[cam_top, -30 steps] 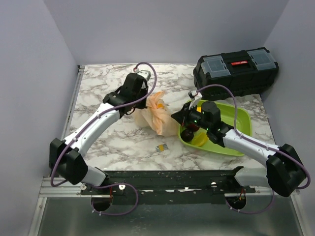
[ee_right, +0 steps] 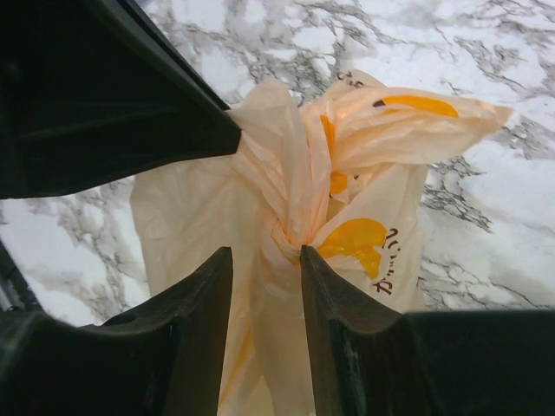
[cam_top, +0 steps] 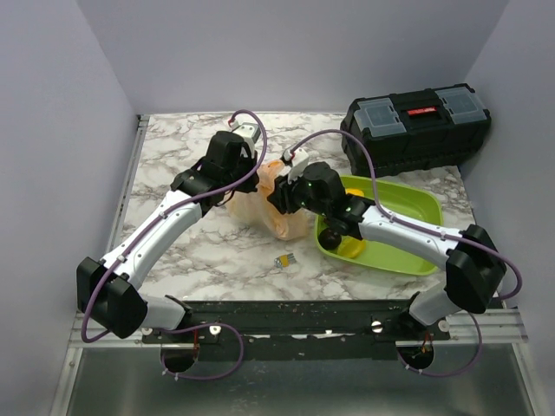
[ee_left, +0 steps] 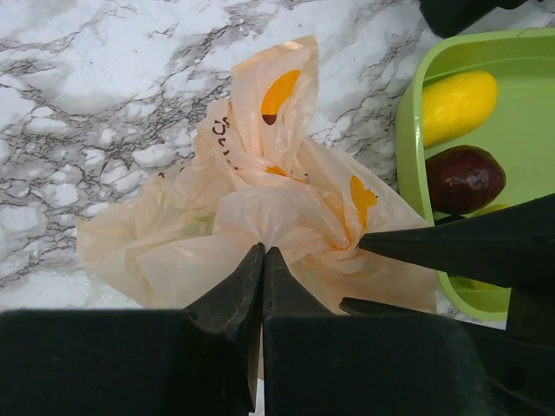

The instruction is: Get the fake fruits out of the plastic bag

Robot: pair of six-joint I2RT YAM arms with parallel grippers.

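The peach-coloured plastic bag point(cam_top: 286, 224) lies crumpled on the marble surface, with orange prints and dark lettering on it. My left gripper is shut, with a pinch of the bag point(ee_left: 199, 260) gathered at its tips. The right gripper is part open, a twisted fold of the bag point(ee_right: 290, 186) between its fingers. In the left wrist view, a yellow fruit point(ee_left: 460, 106) and a dark red one point(ee_left: 466, 179) lie in the green bin. A very dark fruit point(cam_top: 329, 239) sits there too. No fruit shows clearly inside the bag.
The green bin point(cam_top: 408, 261) stands just right of the bag, partly under the right arm. A black toolbox point(cam_top: 416, 130) is at the back right. A small yellow-and-grey item point(cam_top: 284, 260) lies in front. Marble on the left is free.
My right gripper has moved left from the bin's edge to the bag, and its fingers are now around a fold. The left gripper shifted slightly left with the bag.
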